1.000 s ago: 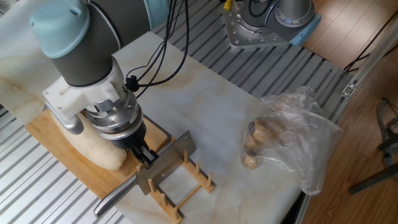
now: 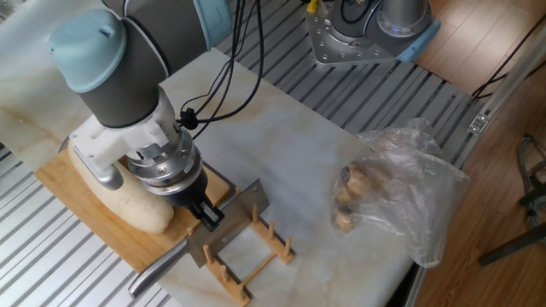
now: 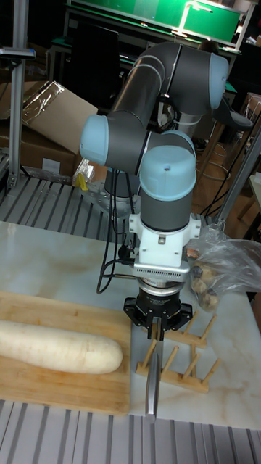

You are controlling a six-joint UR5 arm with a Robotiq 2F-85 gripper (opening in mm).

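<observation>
A cleaver with a broad metal blade [image 2: 237, 217] and a steel handle [image 2: 159, 269] stands upright on its edge in a wooden peg rack [image 2: 256, 271]. In one exterior view its handle [image 3: 152, 386] points towards the camera. My gripper [image 2: 211, 220] points down close to the blade's upper edge, near the handle end. In the same view the gripper [image 3: 157, 331] lines up with the blade, seen almost edge-on. The fingers look close together, but whether the blade lies between them cannot be made out.
A long white radish [image 3: 58, 348] lies on a wooden cutting board [image 3: 69, 393] left of the rack. A clear plastic bag [image 2: 414, 200] with brownish pieces [image 2: 358, 183] rests to the right. Bare tabletop [image 2: 286, 141] lies behind the rack.
The gripper and wrist have shifted slightly to the right and down in the picture, along the blade. The cleaver, rack, radish and bag have stayed where they were.
</observation>
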